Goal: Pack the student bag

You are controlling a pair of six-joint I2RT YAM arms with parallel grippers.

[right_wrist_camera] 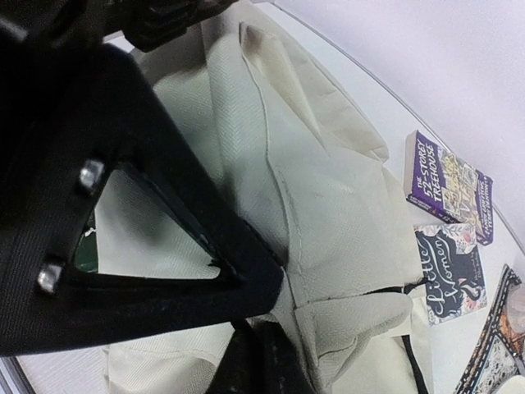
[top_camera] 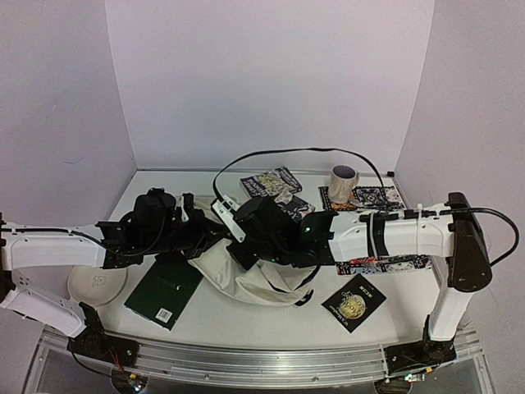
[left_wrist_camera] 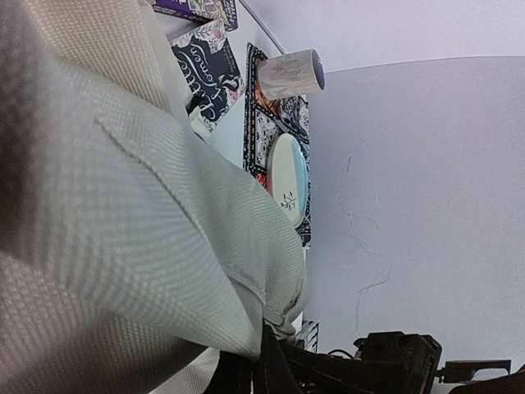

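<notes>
The cream fabric bag [top_camera: 246, 283] lies in the middle of the table, partly hidden under both arms. In the left wrist view, bag cloth [left_wrist_camera: 164, 213] fills much of the picture and draws to a point at my left gripper, which is shut on it. My right gripper is against the bag cloth [right_wrist_camera: 344, 238]; its dark fingertips are close together, but whether cloth is between them is unclear. A black triangular finger of the left gripper reaches across the right wrist view, its tip at the cloth edge.
A green book [top_camera: 164, 289] and round plate [top_camera: 97, 283] lie left, a black book [top_camera: 354, 303] front right. Behind are the 52-Storey Treehouse book [right_wrist_camera: 447, 185] and Little Women [right_wrist_camera: 451, 271]. A mug [top_camera: 342, 184] stands on a patterned cloth [top_camera: 385, 197], beside a pale oval item [left_wrist_camera: 287, 179].
</notes>
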